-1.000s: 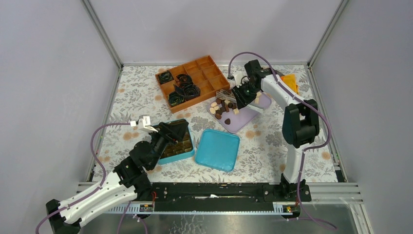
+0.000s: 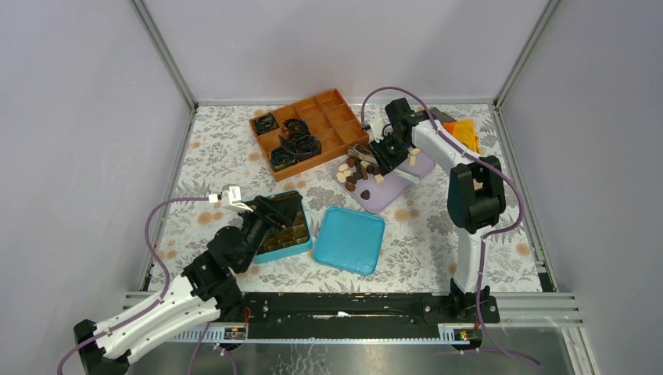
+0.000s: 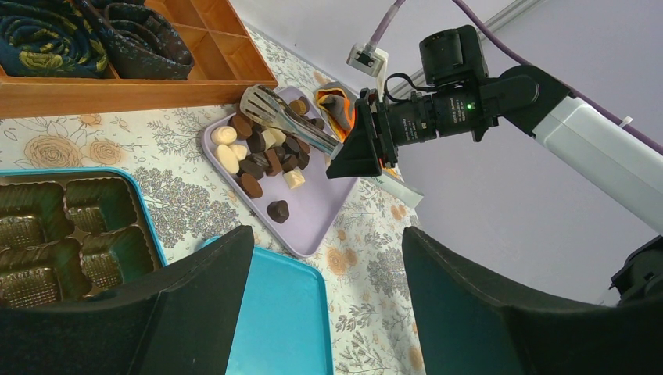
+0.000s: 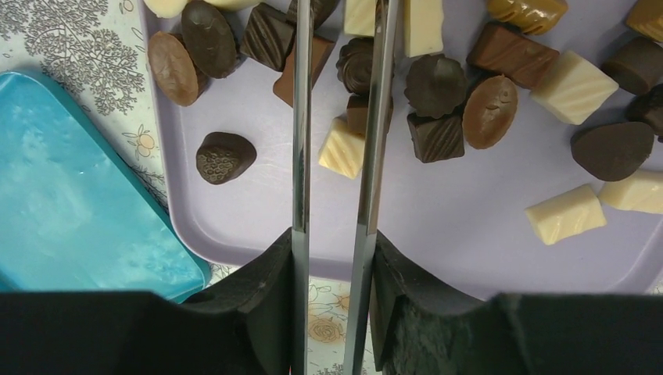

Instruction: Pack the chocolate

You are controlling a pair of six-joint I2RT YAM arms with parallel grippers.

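A lilac tray (image 2: 381, 201) holds loose dark, milk and white chocolates (image 4: 225, 158). Over them reach metal tongs (image 3: 268, 109), gripped along both arms by my right gripper. The two tong arms (image 4: 302, 156) stand a little apart, and their far tips lie outside the right wrist view; I cannot tell whether a chocolate is between them. My left gripper is open and empty, above a blue-edged box with a gold compartment insert (image 3: 109, 234). The compartments that show are empty; the left arm hides part of the box from above.
A light-blue lid or tray (image 2: 349, 241) lies between the box and the lilac tray. Behind stands a wooden divided tray (image 2: 328, 117) with dark patterned rolled items in some compartments. An orange cloth (image 2: 464, 131) lies at the back right. The front right of the table is clear.
My right gripper and the tongs have shifted slightly to the left over the lilac tray. The left arm and the containers have stayed where they were.
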